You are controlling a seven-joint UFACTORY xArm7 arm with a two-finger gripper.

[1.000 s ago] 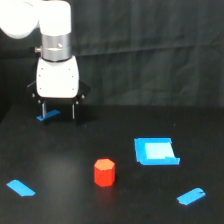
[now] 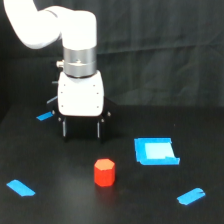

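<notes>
The white arm's gripper (image 2: 82,130) hangs at the left of the middle in the camera view, above the black table, its two thin fingers apart with nothing visible between them. A red hexagonal block (image 2: 104,173) stands on the table below and a little right of it. A small square of blue tape with a white centre (image 2: 157,151) lies to the right.
Short blue tape strips lie at the front left (image 2: 21,187), front right (image 2: 191,195) and back left (image 2: 45,116). The rest of the black table (image 2: 140,205) is clear.
The gripper has moved right and down, toward the red block. The block and tape have not moved.
</notes>
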